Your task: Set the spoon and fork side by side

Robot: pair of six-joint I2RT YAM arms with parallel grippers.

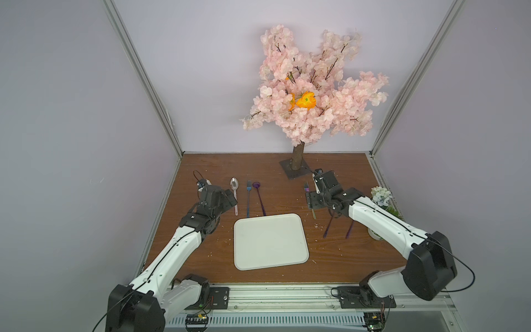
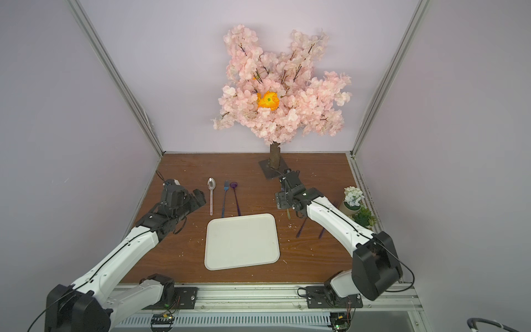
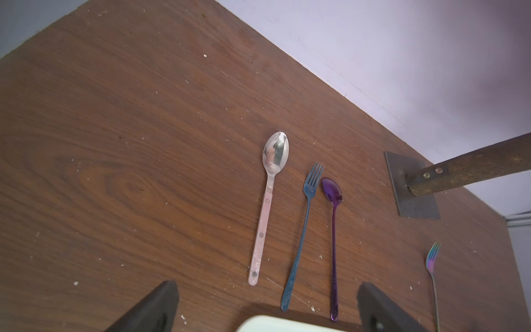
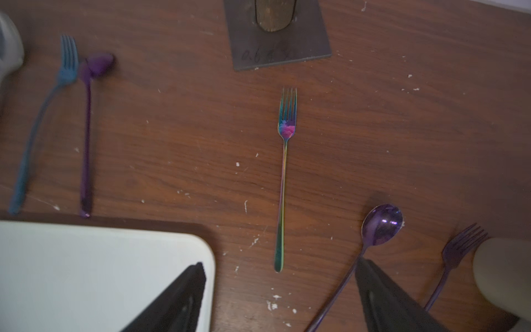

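Observation:
On the left of the table lie a silver spoon with a pink handle (image 3: 260, 238), a blue fork (image 3: 299, 243) and a purple spoon (image 3: 333, 243), roughly parallel above the tray. The rainbow fork (image 4: 283, 177) lies by itself beneath my right gripper. To its right are a second purple spoon (image 4: 381, 224) and a purple fork (image 4: 456, 254), both slanting. My right gripper's fingers are apart over the table, with nothing held. My left gripper hangs open above the table, left of the silver spoon, and is empty.
A white tray (image 1: 271, 241) occupies the table's front middle. Behind stands a blossom tree on a dark metal base (image 4: 282, 47). Potted flowers (image 2: 353, 196) stand at the right edge. Bare wood lies between the left cutlery group and the rainbow fork.

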